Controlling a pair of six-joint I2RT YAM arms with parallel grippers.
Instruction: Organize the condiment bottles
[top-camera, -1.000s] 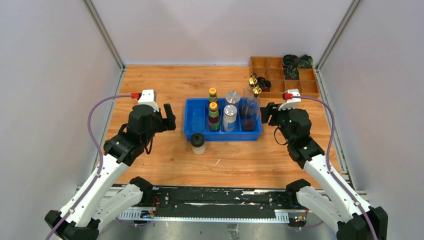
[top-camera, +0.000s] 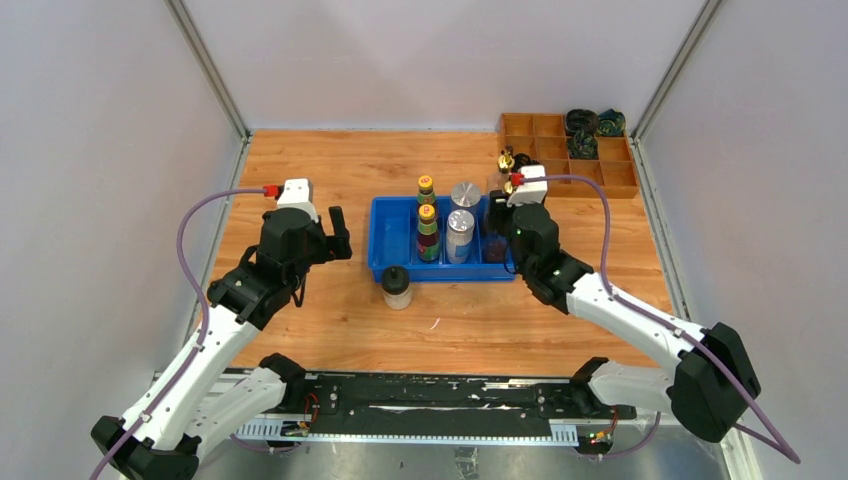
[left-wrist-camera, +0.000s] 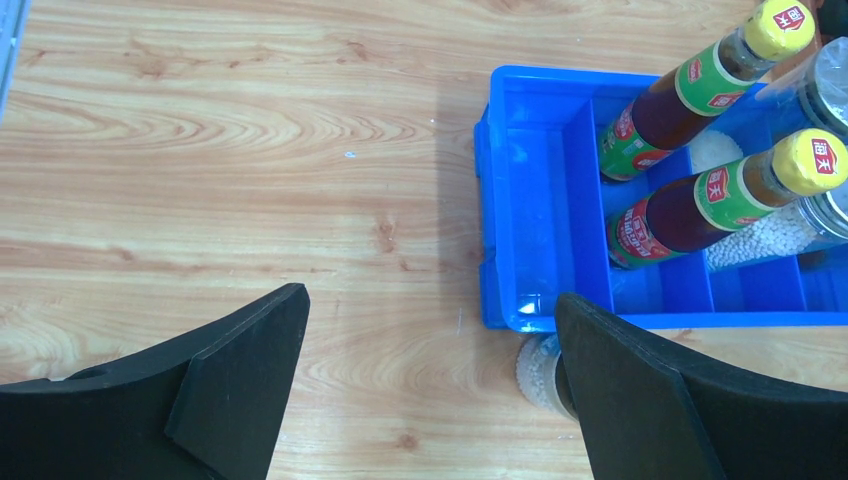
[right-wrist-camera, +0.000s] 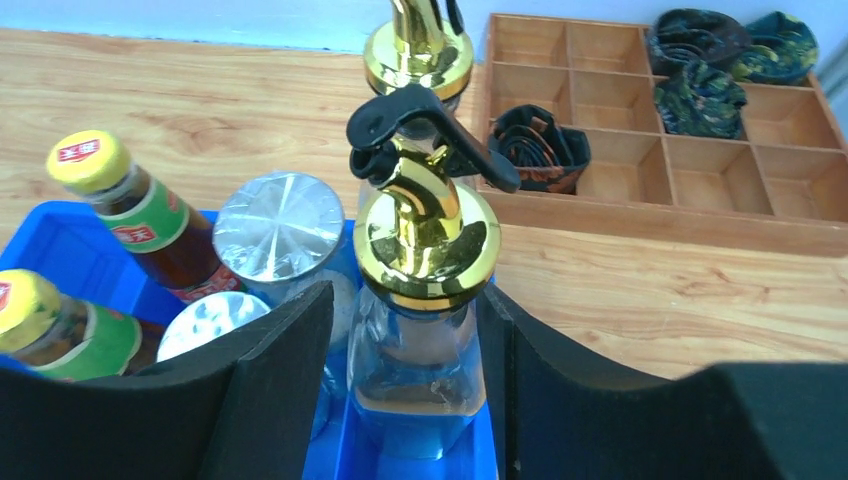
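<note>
Standing in the blue tray are two yellow-capped sauce bottles, two silver-lidded jars and two gold-topped pump bottles. My right gripper is around the nearer pump bottle, below its gold collar; the fingers are part open, with a slim gap visible on the left side. Behind it stands the other pump bottle. A black-lidded jar is on the table, just outside the tray's front edge. My left gripper stands open and empty, left of the tray.
At the back right, a wooden compartment box holds several dark patterned items. The tray's leftmost compartment is empty. Bare table lies left of the tray and along the front.
My right arm has moved left, from beside the tray to the nearer pump bottle, now mostly hidden in the top view. The left arm and the other items have stayed put.
</note>
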